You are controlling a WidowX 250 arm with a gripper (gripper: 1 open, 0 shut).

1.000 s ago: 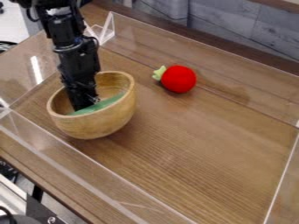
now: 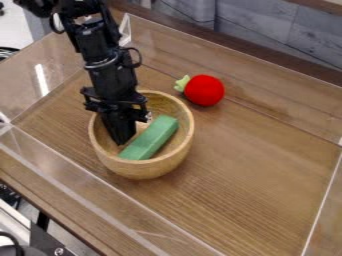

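The black arm reaches down from the upper left to a tan bowl (image 2: 131,161) on the wooden table. My gripper (image 2: 124,123) is shut, low over the bowl's back left part, its tips partly hard to make out against the dark body. A green elongated object (image 2: 151,137) lies slanted in the bowl, to the right of the gripper. A red round object (image 2: 205,90) with a small green part on its left lies outside the bowl, behind it to the right.
The wooden table (image 2: 247,180) is clear on the right and in front. Its left edge runs at the lower left, with dark cables and floor beyond.
The gripper and arm have shifted slightly. The bowl sits differently, further right than a second ago, and the green object in it now lies more upright in the view, along a steeper slant.
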